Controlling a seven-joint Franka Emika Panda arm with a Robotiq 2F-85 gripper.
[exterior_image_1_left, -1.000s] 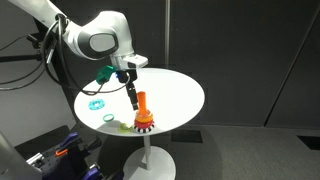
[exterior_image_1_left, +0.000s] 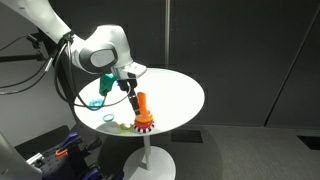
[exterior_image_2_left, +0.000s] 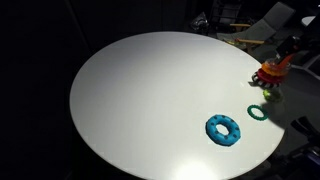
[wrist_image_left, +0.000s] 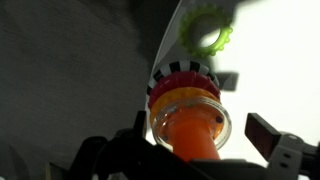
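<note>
A stacking toy (exterior_image_1_left: 144, 119) with an upright orange post stands near the front edge of the round white table. Red and orange layers, with a black-and-white band (wrist_image_left: 182, 68) around the base, show in the wrist view, where the post (wrist_image_left: 193, 134) points toward the camera. My gripper is open, its dark fingers on either side of the post and apart from it. In the first exterior view the gripper (exterior_image_1_left: 134, 101) hangs beside the post's upper part. A yellow-green toothed ring (wrist_image_left: 206, 31) lies flat near the toy's base.
A blue ring (exterior_image_2_left: 222, 129) and a thin dark green ring (exterior_image_2_left: 257, 112) lie on the white table (exterior_image_2_left: 150, 95), close to its edge. Much of the tabletop is bare. Dark floor lies beyond the toy's side of the table.
The arm has come down slightly, bringing the gripper lower beside the post. Neither the toy nor the loose rings have visibly moved.
</note>
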